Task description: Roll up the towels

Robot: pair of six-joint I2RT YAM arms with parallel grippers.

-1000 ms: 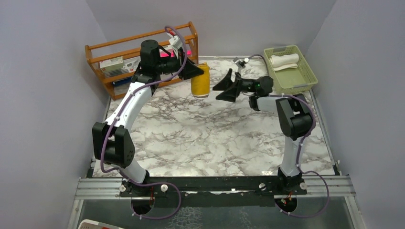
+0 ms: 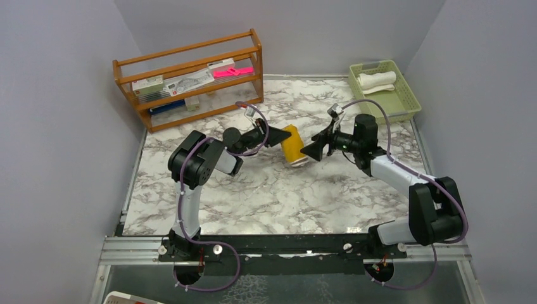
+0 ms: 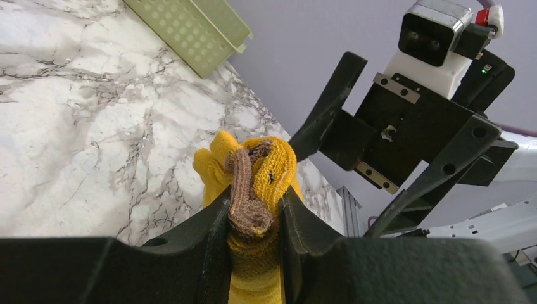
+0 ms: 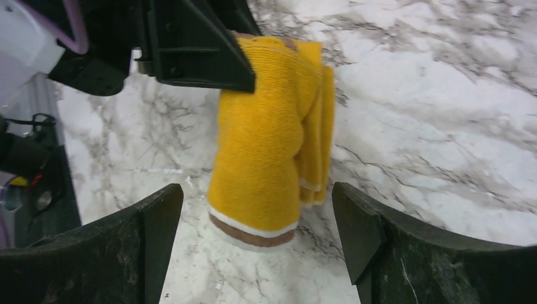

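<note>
A yellow towel [image 2: 293, 145] with a pale and brown band at its lower end hangs folded in the middle of the worktop area. My left gripper is shut on the towel's upper end, whose brown-edged folds stick up between the fingers. In the right wrist view the towel [image 4: 259, 139] hangs loosely layered. My right gripper stands open, its two fingers on either side of the towel's lower end and apart from it in that view. From above, the right gripper [image 2: 315, 144] is just right of the towel.
A green basket [image 2: 405, 95] with white rolled towels [image 2: 378, 79] stands at the back right. At the back left is a wooden rack [image 2: 183, 60] holding boxes and a pink item. The marble top [image 2: 278, 209] in front is clear.
My left gripper has carried the towel forward and to the right, away from the rack. The right gripper came forward and slightly right, beside the towel's lower end.
</note>
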